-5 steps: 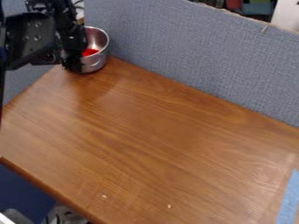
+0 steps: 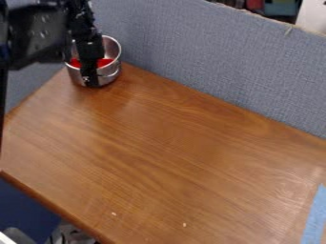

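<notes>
A steel pot (image 2: 107,71) with something red (image 2: 105,62) inside stands at the back left corner of the wooden table. My black gripper (image 2: 90,74) reaches down at the pot, in front of its middle and over part of the red thing. Its fingertips are dark and small, so whether they are open or shut, or on anything, cannot be told.
A grey padded wall (image 2: 204,67) runs behind the table and along the left back. The rest of the wooden tabletop (image 2: 178,152) is clear, with a strip of blue tape (image 2: 315,214) at the right edge.
The arm has shifted right, so the gripper now stands more over the pot, covering more of its middle.
</notes>
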